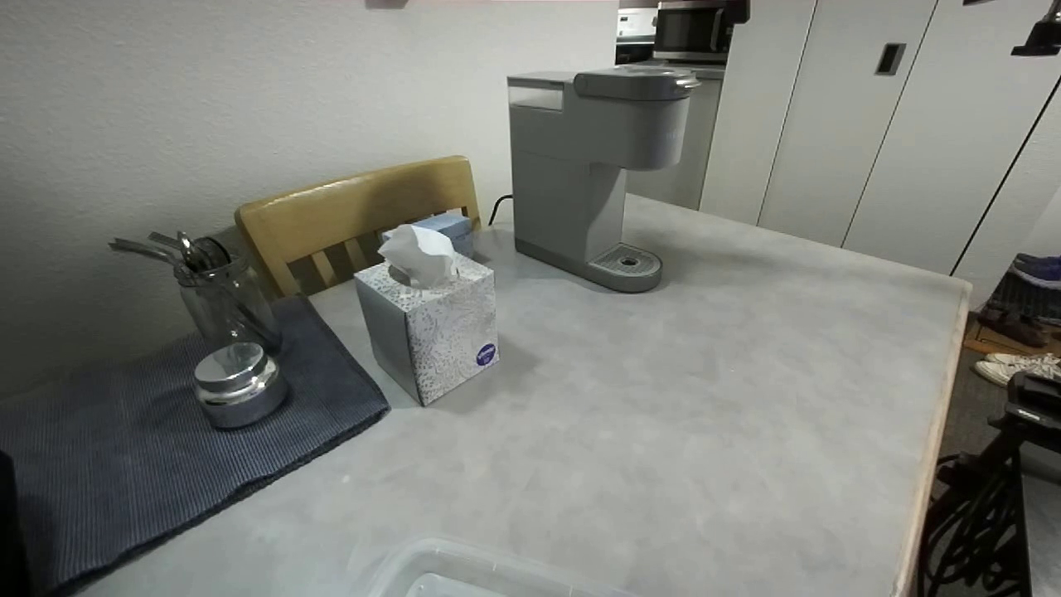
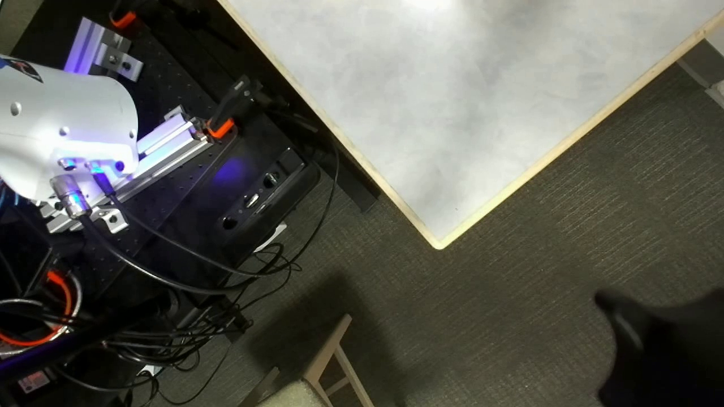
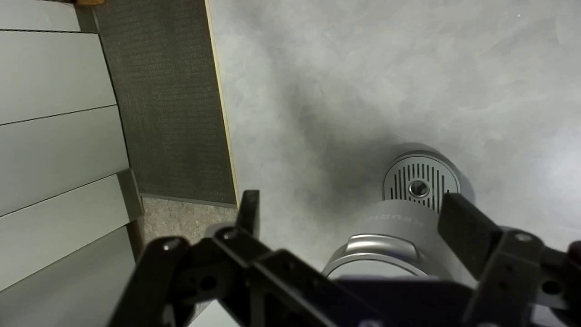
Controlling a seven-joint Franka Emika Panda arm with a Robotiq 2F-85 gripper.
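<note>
A grey coffee maker (image 1: 557, 179) stands upright at the back of the table in exterior view 1, with its round drip tray (image 1: 628, 263) facing the open tabletop. Seen from above in the wrist view, the coffee maker (image 3: 403, 217) shows its silver-edged top and slotted drip tray (image 3: 400, 182). My gripper is open over it, one finger (image 3: 248, 213) off to the left and the other at the machine's right side. Nothing is visibly held between them. The gap in height between fingers and machine cannot be judged, and the gripper's base hides the machine's rear.
A tissue box (image 1: 448, 333) stands left of the machine. On a blue placemat (image 1: 129, 468) are a lidded silver jar (image 1: 239, 386) and a glass jar (image 1: 224, 303) of utensils. A clear plastic container (image 1: 448, 567) sits at the front. The table's middle and right are bare.
</note>
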